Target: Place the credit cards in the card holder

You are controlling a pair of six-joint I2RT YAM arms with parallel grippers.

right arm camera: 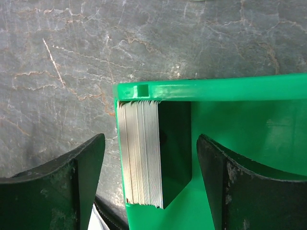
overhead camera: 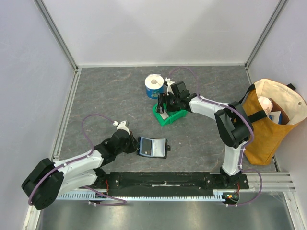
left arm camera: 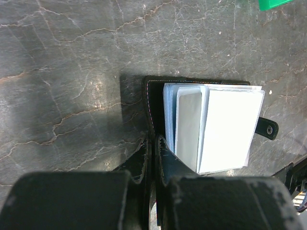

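Observation:
The black card holder (overhead camera: 153, 147) lies spread on the table, its pale plastic sleeves (left arm camera: 230, 129) facing up. My left gripper is shut on the holder's left edge. Farther back, a stack of white cards (right arm camera: 139, 153) stands on edge in the left end of a green tray (right arm camera: 201, 90). Above that stack my right gripper is open, one finger on either side of the cards and nothing gripped. In the top view the right gripper (overhead camera: 162, 103) hides part of the tray.
A blue-and-white roll (overhead camera: 154, 86) stands behind the tray. On the far right is a yellow bag (overhead camera: 264, 134) with things inside. Bare grey table lies left of the tray and between tray and holder.

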